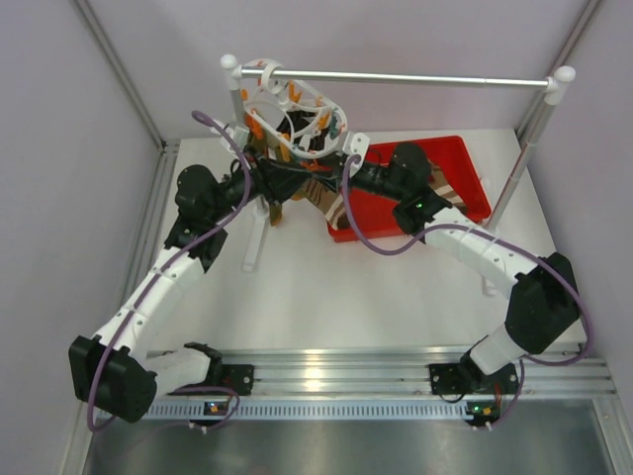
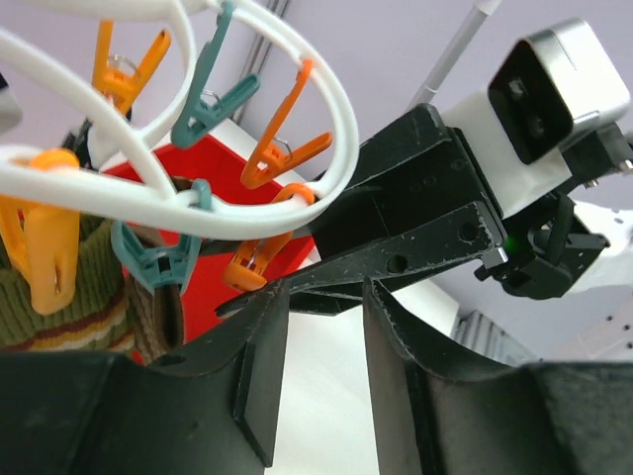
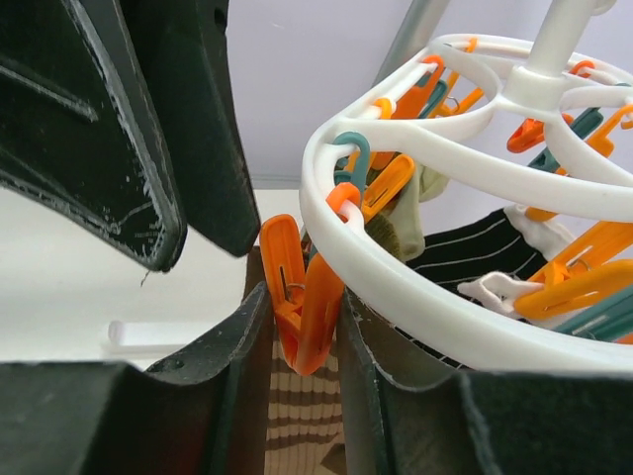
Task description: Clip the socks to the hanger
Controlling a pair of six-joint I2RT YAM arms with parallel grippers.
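The round white hanger (image 1: 331, 150), with orange and teal clips, hangs at the upper left of the top view. My right gripper is shut on an orange clip (image 3: 285, 259) at the hanger's rim. Close by, my left gripper is part open with nothing between its fingers; in the right wrist view its dark fingers (image 3: 203, 129) fill the upper left. Socks hang below the ring: a green striped sock (image 2: 74, 322) in the left wrist view and a black one with white stripes in the right. A brown striped sock (image 3: 297, 421) shows behind the held clip.
A red tray (image 1: 371, 220) stands behind the right arm, with a striped sock (image 1: 447, 188) at its right side. The horizontal bar of the metal rack (image 1: 415, 78) crosses above. White table (image 1: 336, 297) lies clear in front of both arms.
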